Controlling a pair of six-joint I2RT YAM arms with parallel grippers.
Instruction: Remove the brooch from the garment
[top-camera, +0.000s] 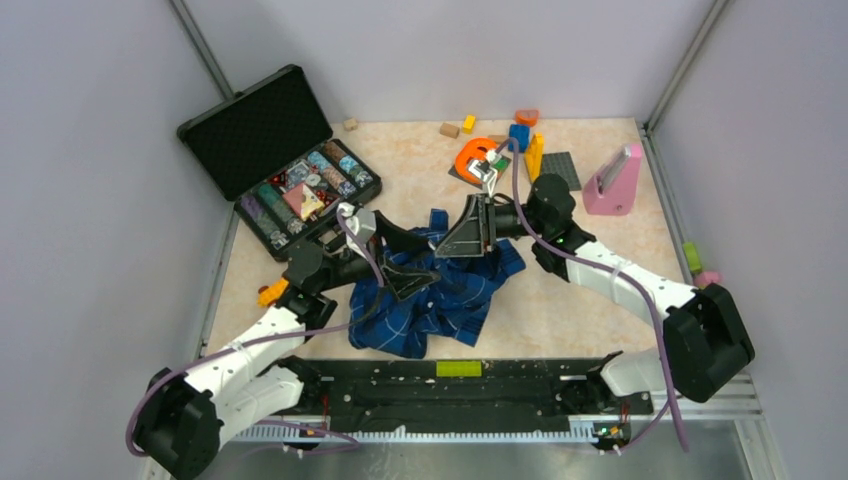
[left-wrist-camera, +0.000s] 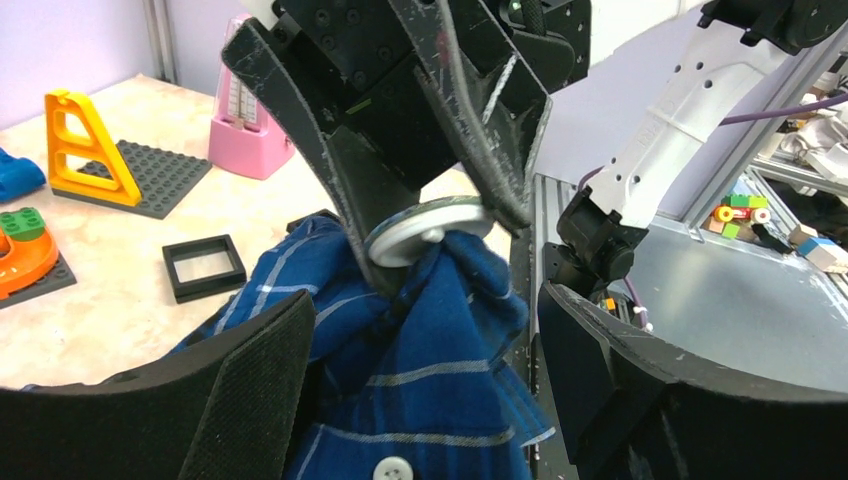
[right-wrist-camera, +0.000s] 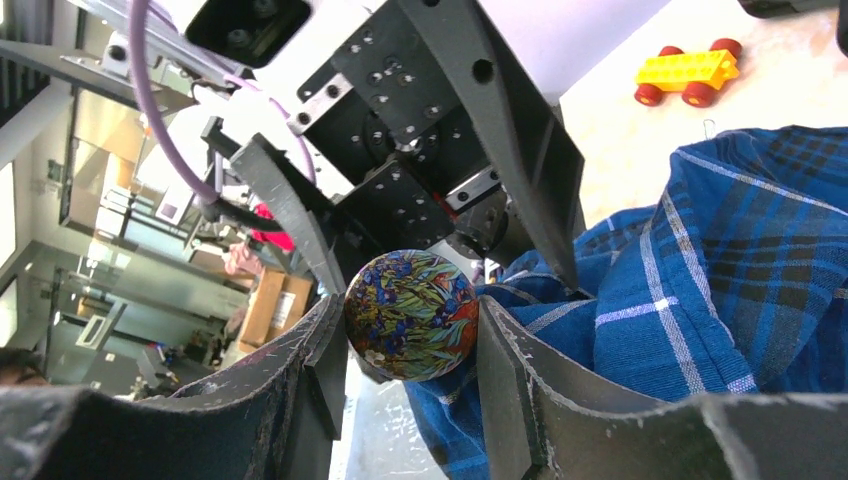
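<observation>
A round brooch (right-wrist-camera: 411, 315) with a colourful floral face is pinched at its edges by my right gripper. Its white back (left-wrist-camera: 420, 235) shows in the left wrist view, and the blue plaid garment (left-wrist-camera: 420, 400) hangs bunched from it, still against the brooch. In the top view the garment (top-camera: 440, 310) spreads on the table beneath both arms. My left gripper is open around a raised fold of the cloth, below the brooch, its fingers apart on either side. My right gripper (top-camera: 440, 250) faces it from the right. The pin itself is hidden.
An open black case (top-camera: 305, 190) with chips stands at the back left. Toy parts, including an orange ring (top-camera: 477, 158) and a yellow triangle (top-camera: 534, 155), lie at the back. A pink object (top-camera: 613, 182) stands at right. Table right of the garment is otherwise clear.
</observation>
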